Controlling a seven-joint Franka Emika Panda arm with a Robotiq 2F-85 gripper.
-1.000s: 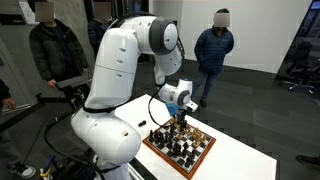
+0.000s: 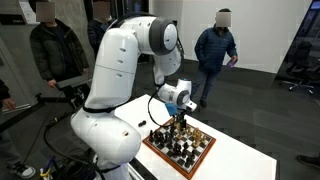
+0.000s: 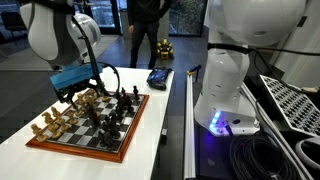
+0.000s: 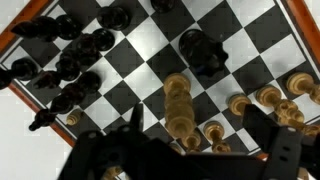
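In the wrist view my gripper is open above a chessboard, its dark fingers wide apart. A tall tan chess piece shows in the gap between them, with no finger visibly touching it. Just beyond it stands a large dark chess piece. The chessboard has a reddish-brown wooden border and black and white squares. In exterior view 1 the gripper hangs over the board's far part; its fingertips are small and partly lost among the pieces.
Several dark pieces crowd one side of the board, while tan pieces cluster at the opposite side. The white table is bare right of the board. People stand behind the table.
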